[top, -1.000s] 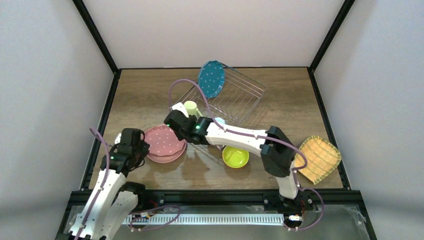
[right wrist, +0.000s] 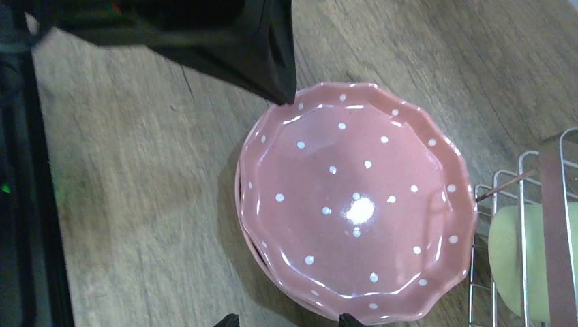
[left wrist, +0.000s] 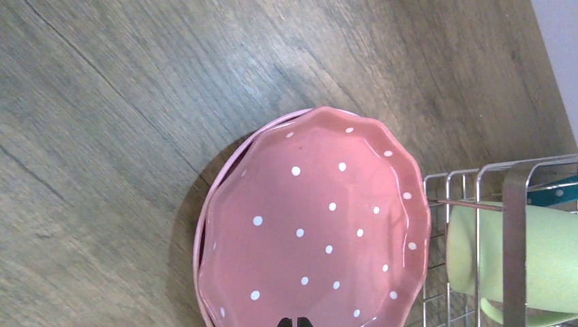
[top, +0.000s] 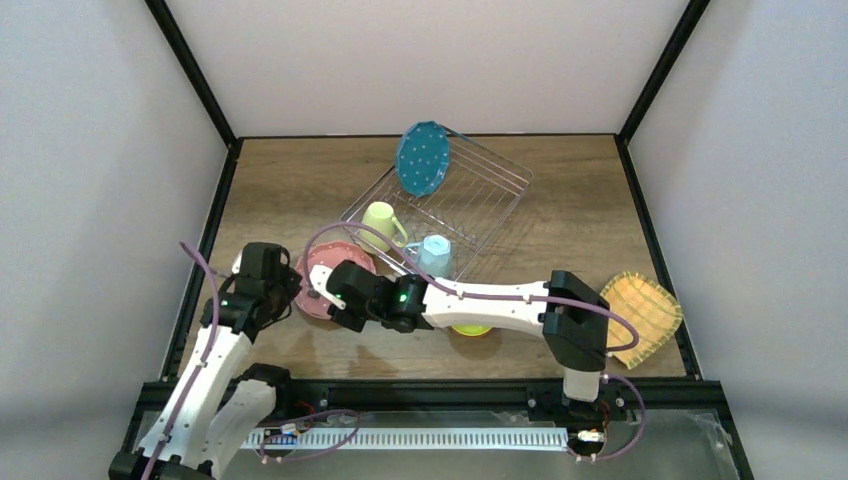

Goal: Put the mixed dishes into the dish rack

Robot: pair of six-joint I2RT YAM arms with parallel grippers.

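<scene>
A pink scalloped plate (left wrist: 317, 204) with white dots lies over a second pink plate (left wrist: 198, 259), whose rim peeks out along one side. My left gripper is nearly shut and empty above the upper plate's rim at its left edge. Over the plates reaches my right gripper, open and empty, its fingertips near the plate's lower edge. The wire dish rack (top: 485, 205) holds a blue dotted plate (top: 422, 160) standing upright, a green mug (top: 378, 222) and a light blue mug (top: 435, 256).
A yellow-green bowl (top: 472, 330) shows partly beneath the right arm. At the far right lies a yellow checked cloth (top: 645, 312). The rack's near-left side stands close to the pink plates. Table to the right of the rack is clear.
My right arm has swung left and toward the front, away from the rack and over the pink plates, covering part of the bowl. The left gripper has shifted slightly toward the back.
</scene>
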